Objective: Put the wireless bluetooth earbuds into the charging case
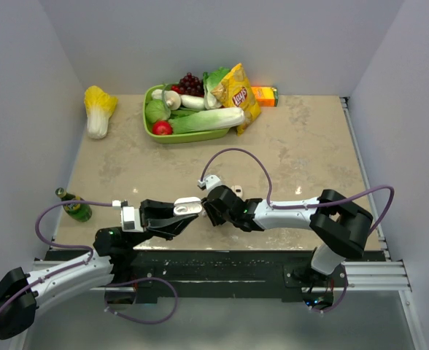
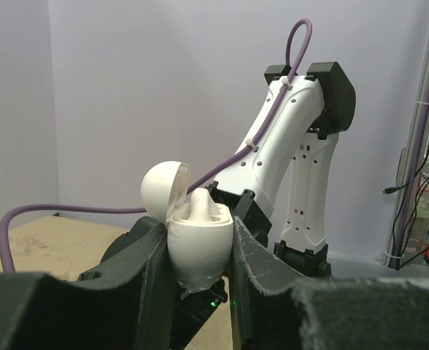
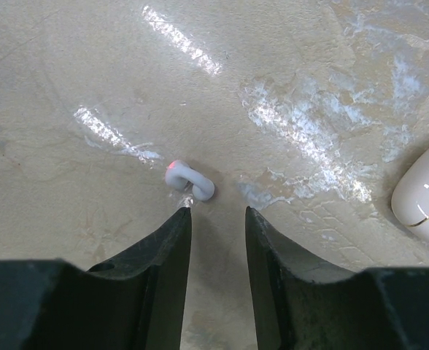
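My left gripper is shut on the white charging case (image 2: 200,240), whose lid is up, with a white earbud (image 2: 200,205) standing in it; the case also shows in the top view (image 1: 187,206). My right gripper points down over the table, fingers apart with nothing between them. Just beyond its fingertips, slightly left, a small white earbud (image 3: 200,182) with a pink tip lies on the table. A white rounded object (image 3: 422,193) lies at the right edge of the right wrist view.
A green basket of vegetables (image 1: 192,137) stands at the back, beside a chips bag (image 1: 240,95), an orange box (image 1: 265,96) and a cabbage (image 1: 99,113). A green bottle (image 1: 76,208) is at the left, near the left arm. The table's middle and back right are clear.
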